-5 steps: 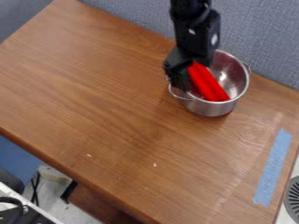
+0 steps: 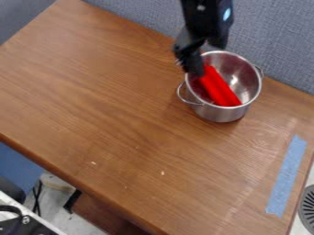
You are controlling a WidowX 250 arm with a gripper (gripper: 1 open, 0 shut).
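Note:
A silver metal pot (image 2: 238, 110) with side handles stands on the wooden table at the right rear. A long red object (image 2: 218, 87) lies inside it. My black gripper (image 2: 196, 64) hangs over the pot's left rear part, blurred, its fingertips apart; nothing clearly shows held between them.
The wooden table (image 2: 105, 119) is clear to the left and front. A strip of blue tape (image 2: 287, 174) is on the right. A padded grey wall rises behind, and cables lie off the table at the lower left.
My gripper has risen from low at the pot's left side to above it. The red object stays in the pot.

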